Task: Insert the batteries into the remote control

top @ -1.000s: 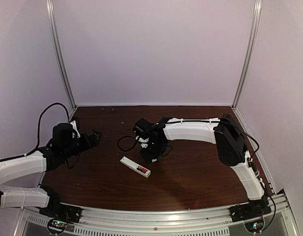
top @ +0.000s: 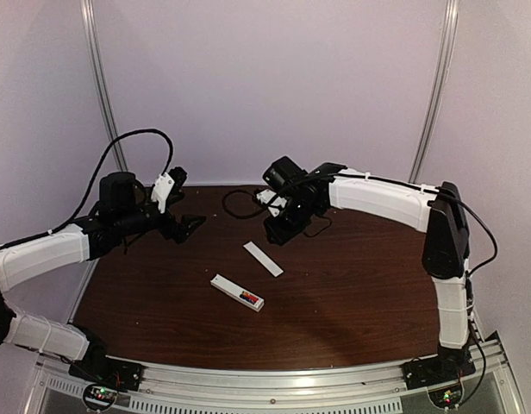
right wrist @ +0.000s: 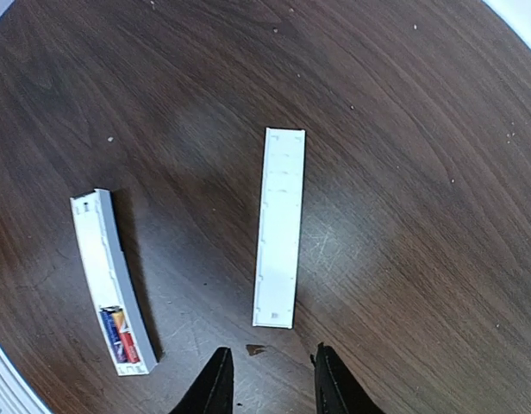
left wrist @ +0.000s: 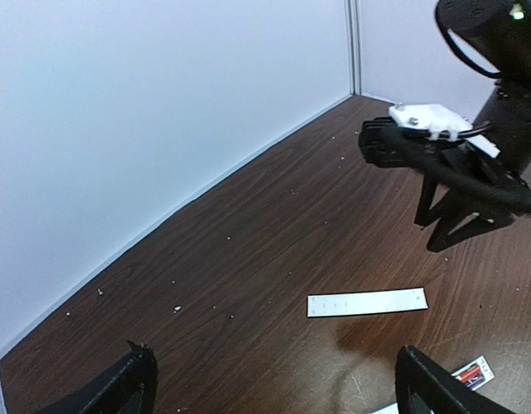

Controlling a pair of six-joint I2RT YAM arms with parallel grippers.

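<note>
The white remote control (top: 233, 288) lies on the table with its compartment facing up; coloured batteries (right wrist: 120, 335) sit in one end of it, though how they are seated cannot be told. Apart from it, the long white cover (right wrist: 279, 226) rests flat on the wood. My right gripper hovers past one end of the cover, its fingers spread partway with only table between them. Over the table's left part, my left gripper is open and empty. In the left wrist view, one finger hides part of the remote.
Bare dark table (top: 352, 302) extends to the right and front. A pale wall (left wrist: 162, 103) borders the far side. The right arm (top: 382, 200) reaches across the back half, and its loose cable (top: 231, 210) loops beside the gripper.
My right arm has drawn up and back, and the white cover, hidden before, now shows on the table. The left gripper has moved right and away from the front. The remote stays put.
</note>
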